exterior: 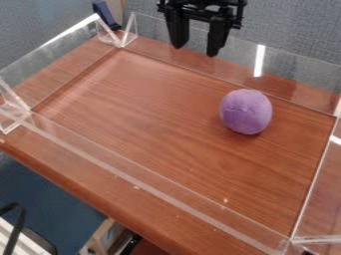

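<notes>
A purple ball (245, 112) rests on the wooden table (147, 120), right of centre. My black gripper (198, 42) hangs at the top centre, above the back of the table and up-left of the ball, its two fingers spread apart with nothing visible between them.
Clear plastic walls (160, 187) border the table on its sides. The middle and left of the tabletop are bare. A dark blue object (104, 14) stands beyond the back-left corner. Blue floor (40, 189) shows at the lower left.
</notes>
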